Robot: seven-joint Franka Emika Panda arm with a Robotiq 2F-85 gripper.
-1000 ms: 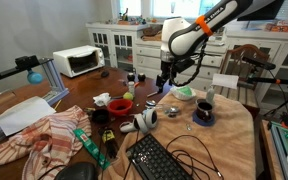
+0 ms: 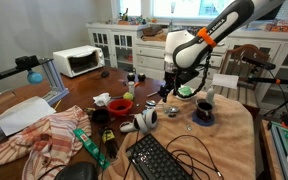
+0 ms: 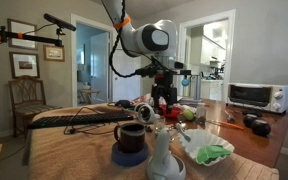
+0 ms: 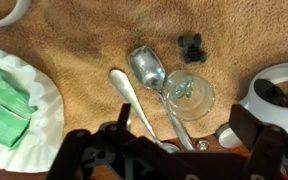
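Note:
My gripper is open, its dark fingers apart at the lower part of the wrist view, with nothing held. Ahead of and between them, a metal spoon (image 4: 147,68) and a thinner piece of silver cutlery (image 4: 124,85) lie on the tan mat. A clear round glass (image 4: 189,97) sits against the spoon's handle. Just beyond is a small black object (image 4: 192,47). In exterior view 1 the gripper (image 2: 172,93) hangs over the table's middle, above these things; exterior view 2 shows its fingers in plain view, with the red bowl behind them.
A white fluted bowl (image 4: 52,125) with a green item (image 4: 4,108) stands left; a white ringed object (image 4: 272,78) is at right. A dark mug (image 3: 134,134), a black keyboard (image 2: 166,158) and a red bowl (image 2: 120,106) crowd the table. Bare mat lies near the front right.
My arm has come lower and nearer to exterior view 1's camera, shifting slightly right. The objects on the table look unmoved.

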